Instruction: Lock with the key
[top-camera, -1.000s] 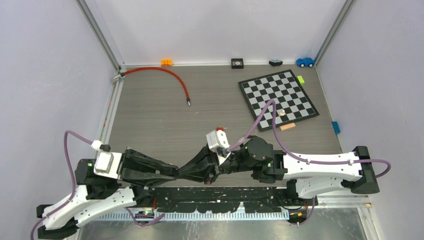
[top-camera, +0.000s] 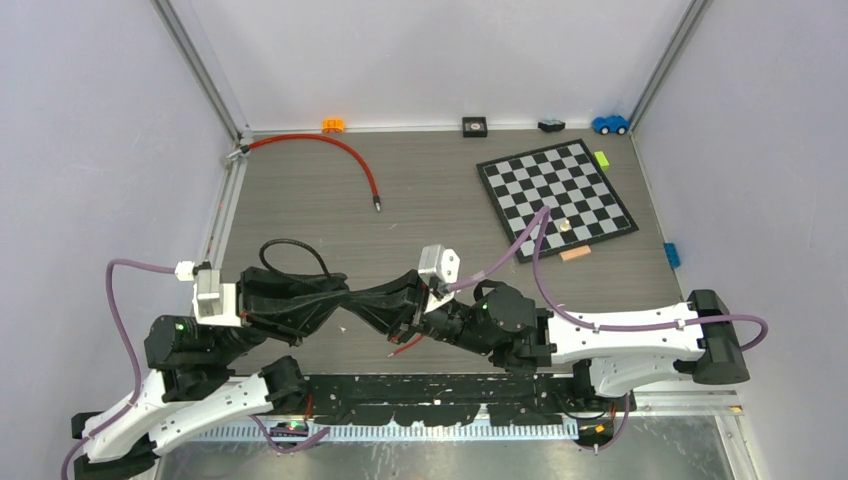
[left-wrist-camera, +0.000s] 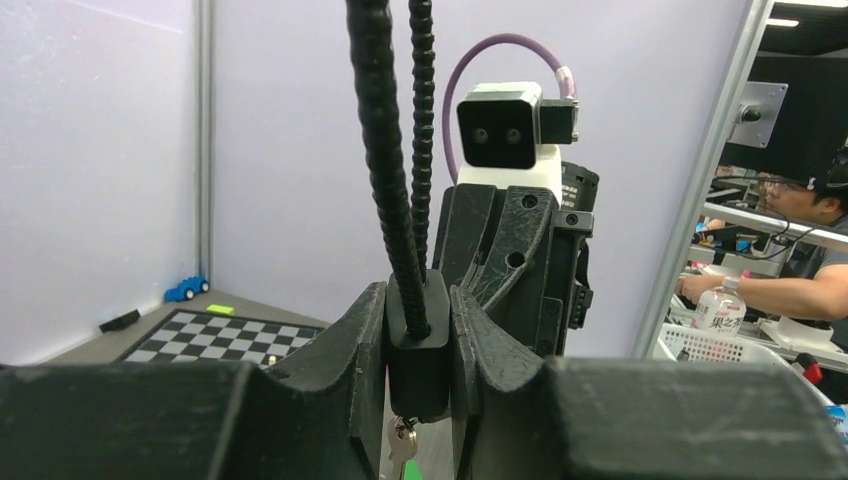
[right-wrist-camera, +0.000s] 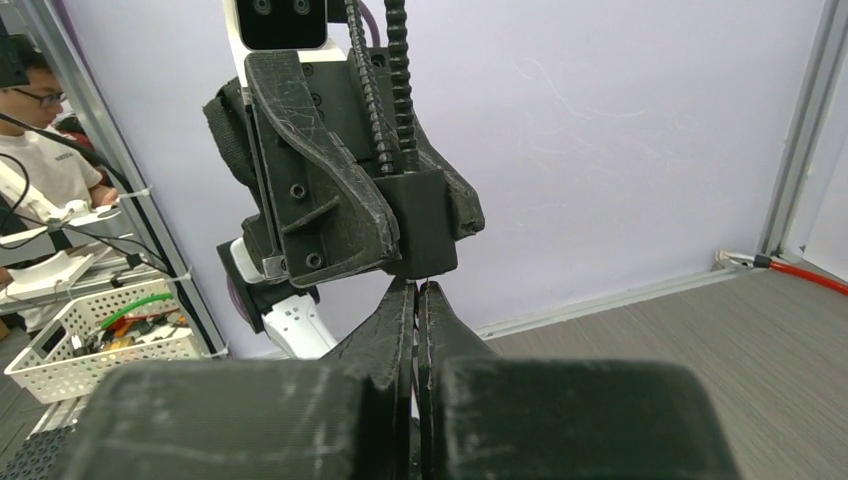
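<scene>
My left gripper (top-camera: 330, 292) has its fingers around a black cable lock (left-wrist-camera: 418, 375), both sides touching its block, with the ribbed cable (left-wrist-camera: 385, 150) rising from it. A silver key (left-wrist-camera: 402, 438) shows directly under the lock in the left wrist view; whether it is inserted I cannot tell. My right gripper is shut, its tips just below the lock, with the key between them, largely hidden in the right wrist view. The two grippers meet low in the middle of the top view.
A checkerboard (top-camera: 557, 195) lies at the right, a blue toy car (top-camera: 610, 124) at the back right, and a red hose (top-camera: 340, 146) along the back left. The middle of the table (top-camera: 430, 220) is mostly clear.
Both grippers have moved slightly up in the top view since a second ago, the left one more. The black cable loop now stands out above the left gripper.
</scene>
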